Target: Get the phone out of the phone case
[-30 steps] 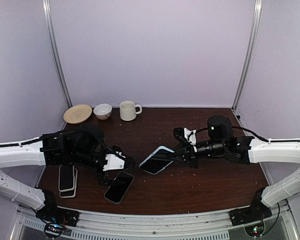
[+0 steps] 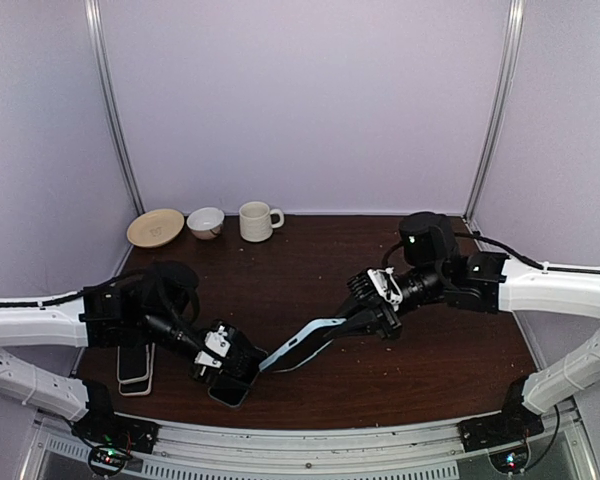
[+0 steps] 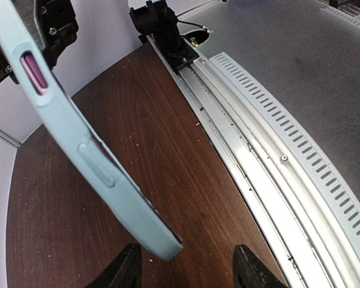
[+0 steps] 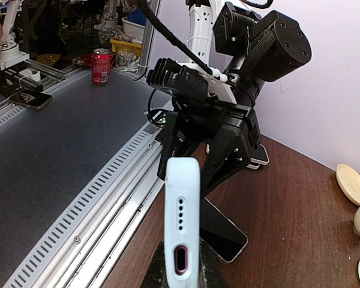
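Note:
A phone in a pale blue case (image 2: 302,341) is held up by my right gripper (image 2: 352,318), shut on it; in the right wrist view the case (image 4: 182,216) stands edge-on, with side openings showing. In the left wrist view the case (image 3: 108,168) slants down to just in front of my left gripper, whose fingers are apart with nothing between them. My left gripper (image 2: 248,362) is low, over a loose black phone (image 2: 230,393) lying on the table, also visible as a dark phone (image 4: 225,237) in the right wrist view.
At the back stand a plate (image 2: 155,227), a bowl (image 2: 206,222) and a mug (image 2: 255,222). More phones (image 2: 134,365) lie at the left. The wooden table (image 2: 430,370) is clear at the right, with a metal rail along the front edge.
The right gripper has tilted the cased phone and moved it down and leftward toward the left gripper. The left gripper has turned and moved slightly toward the front.

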